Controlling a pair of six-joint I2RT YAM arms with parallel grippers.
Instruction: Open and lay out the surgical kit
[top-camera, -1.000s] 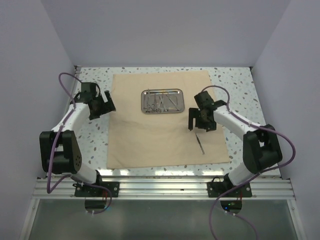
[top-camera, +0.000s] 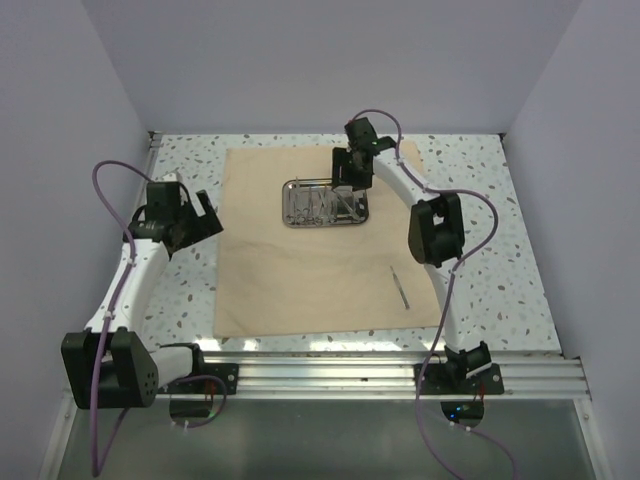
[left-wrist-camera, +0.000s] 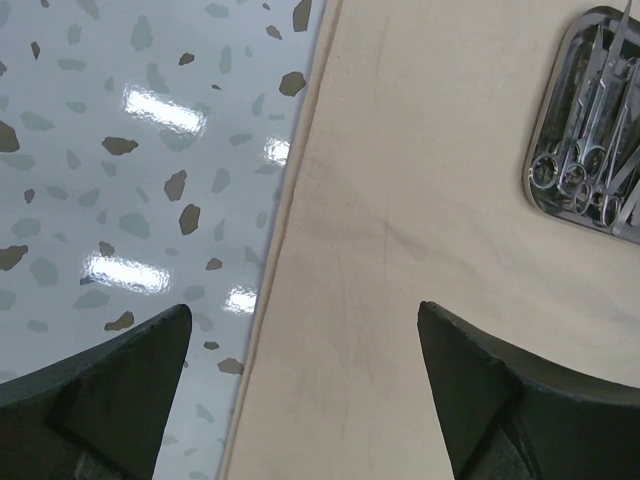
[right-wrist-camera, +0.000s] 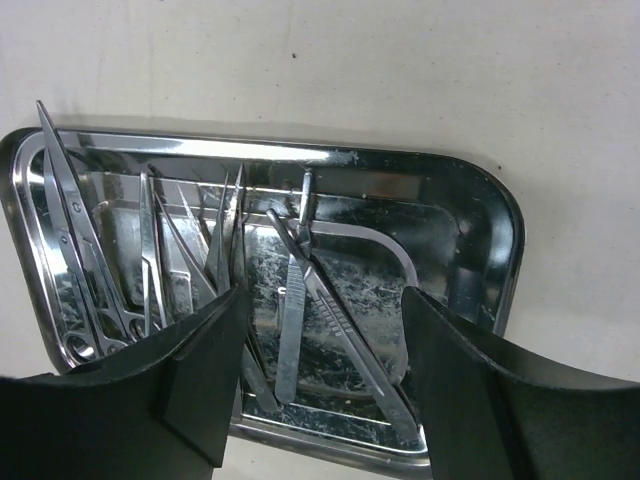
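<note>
The metal tray (top-camera: 300, 226) lies on the tan cloth at the back middle, holding several steel instruments. In the right wrist view, scissors (right-wrist-camera: 85, 245) and tweezers lie at the tray's left, and two scalpel handles, one upright in view (right-wrist-camera: 291, 325) and one slanted (right-wrist-camera: 345, 330), lie further right. My right gripper is over the tray's right part, fingers part open, the scalpel handles showing between its fingers, not gripped. One slim instrument (top-camera: 400, 288) lies alone on the cloth at front right. My left gripper (top-camera: 210, 215) stands open and empty near the cloth's left edge.
The tan cloth (top-camera: 300, 290) is bare across its middle and front left. Speckled table (top-camera: 180, 300) shows on both sides. A metal rail (top-camera: 320, 370) runs along the front, and grey walls close in the other sides.
My right gripper has moved from above the lone instrument back and left to the tray, its fingers now narrower. The left arm has shifted slightly. The lone instrument has stayed put.
</note>
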